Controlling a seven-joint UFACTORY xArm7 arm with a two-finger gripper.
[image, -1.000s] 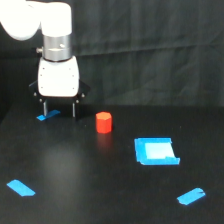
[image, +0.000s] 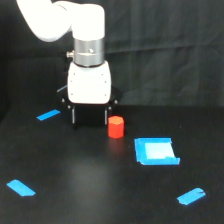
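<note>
A small red block (image: 116, 127) stands upright on the dark table near the middle of the view. Just left of it my gripper (image: 90, 121) hangs low under the white hand, fingers apart and nothing visible between them. The right-hand finger is close against the block's left side; whether they touch I cannot tell. To the block's right and nearer the camera lies a square of blue tape (image: 140, 152) around a white patch (image: 158, 151).
Blue tape strips lie at the back left (image: 48, 115), front left (image: 20, 188) and front right (image: 191, 196). A dark curtain (image: 165, 60) hangs behind the table. Open table lies in front of the gripper.
My gripper has moved right and slightly toward the camera. The red block has shifted right and a little nearer the camera, toward the blue square. The square and strips have stayed put.
</note>
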